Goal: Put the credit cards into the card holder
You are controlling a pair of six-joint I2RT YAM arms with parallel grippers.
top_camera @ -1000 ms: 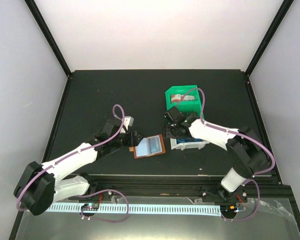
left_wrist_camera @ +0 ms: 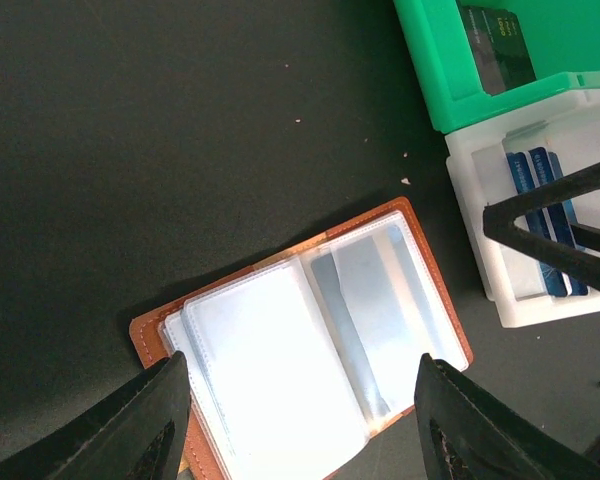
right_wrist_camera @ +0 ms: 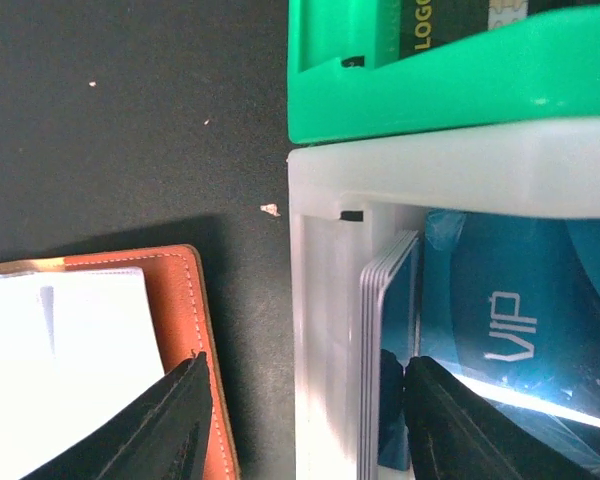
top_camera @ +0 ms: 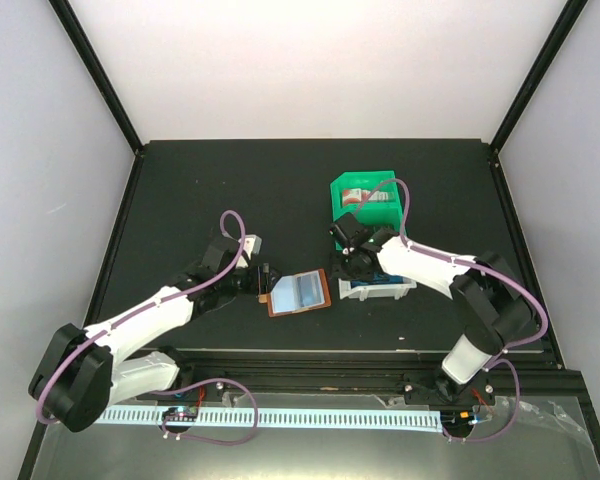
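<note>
The brown card holder [top_camera: 300, 292] lies open on the table, its clear sleeves [left_wrist_camera: 270, 370] facing up. Above it my left gripper stands open and empty. Blue cards [right_wrist_camera: 398, 300] stand upright against the left wall of the white box [right_wrist_camera: 320, 300], and a blue card marked VIP [right_wrist_camera: 510, 300] lies beside them. My right gripper is at this box, fingers apart: one finger [right_wrist_camera: 185, 420] is left of the wall, the other [right_wrist_camera: 440, 420] to the right of the upright cards. How firmly it touches them cannot be seen.
A green box [top_camera: 345, 185] holding other cards [top_camera: 365, 196] adjoins the white box at its far side. Only a narrow strip of table parts the holder from the white box. The black table [top_camera: 220, 180] is clear behind the left arm.
My left gripper has drawn back slightly to the left. The white box seems to sit very slightly farther left.
</note>
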